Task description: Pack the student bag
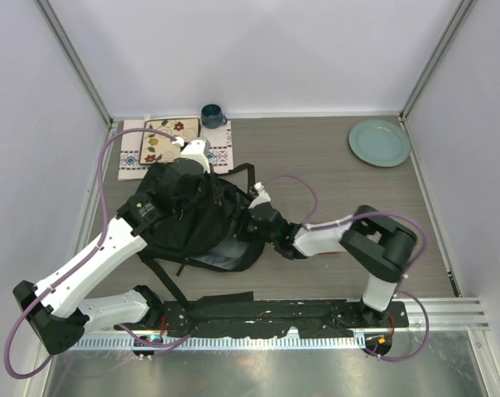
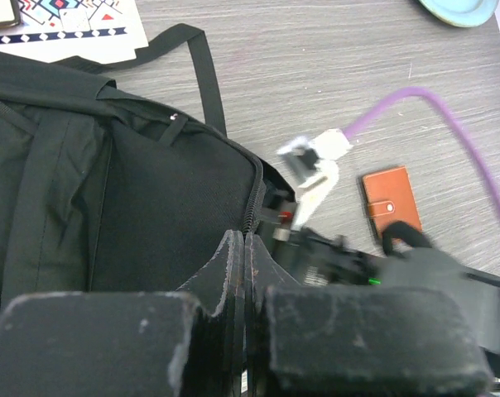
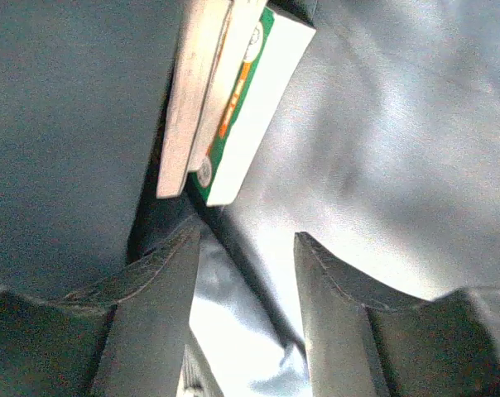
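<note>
The black bag (image 1: 202, 236) lies at the left of the table with its mouth held up. My left gripper is shut on the zippered rim (image 2: 255, 194) of the bag. Inside the bag, my right gripper stands open, its two fingers apart with nothing gripped between them. Just beyond its fingertips, toward the left, several books (image 3: 254, 107) stand side by side, one with a green cover edge; their far ends are out of frame. A brown wallet (image 2: 392, 198) with a snap lies on the table right of the bag.
A teal plate (image 1: 379, 143) sits at the back right. Behind the bag are a floral-patterned board (image 1: 161, 149), a patterned mat (image 1: 221, 149) and a dark blue mug (image 1: 212, 117). A bag strap (image 2: 202, 70) trails on the table. The table right of the bag is partly hidden by my right arm and its purple cable.
</note>
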